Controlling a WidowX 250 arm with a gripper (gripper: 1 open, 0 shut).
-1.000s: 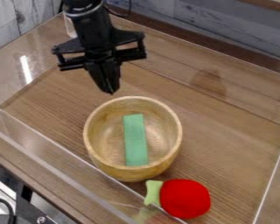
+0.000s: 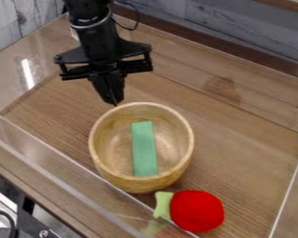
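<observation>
My gripper (image 2: 111, 98) is shut, with nothing visible between its fingers, and hangs in the upper left just behind a round yellowish bowl (image 2: 177, 163), above the wooden table (image 2: 233, 112). Inside the bowl lies a green rectangular block (image 2: 144, 147). A red plush object with a light green tip (image 2: 199, 211) lies in front of the bowl at the lower right.
Grey walls (image 2: 238, 28) stand along the back. The table is clear to the right of the bowl and to its left. A black cable shows at the bottom left corner.
The arm and gripper have shifted slightly to the left. The bowl, block and red object have not moved.
</observation>
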